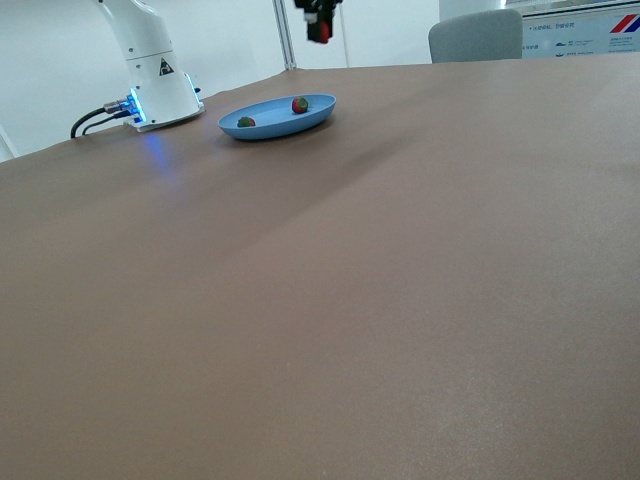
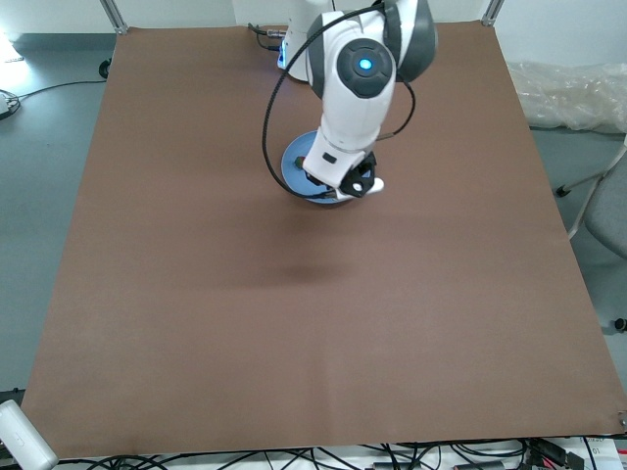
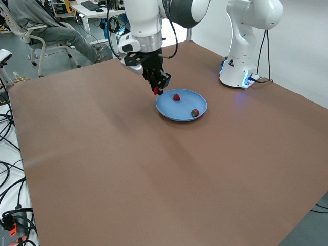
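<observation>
A blue plate [image 3: 174,110] lies on the brown table, with two strawberries on it: one [image 3: 176,97] toward the back and one [image 3: 195,113] toward the front right in the right view. My black gripper [image 3: 156,87] hangs over the plate's rim, with something red at its tip, which looks held between the fingers [image 1: 320,22], though its exact shape is unclear. In the left view my wrist hides much of the plate [image 2: 296,166].
My white arm base [image 3: 237,72] stands at the table's edge beyond the plate. The rest of the tabletop [image 2: 313,323] is clear. Cables run along one edge, and a person sits on a chair beyond the table.
</observation>
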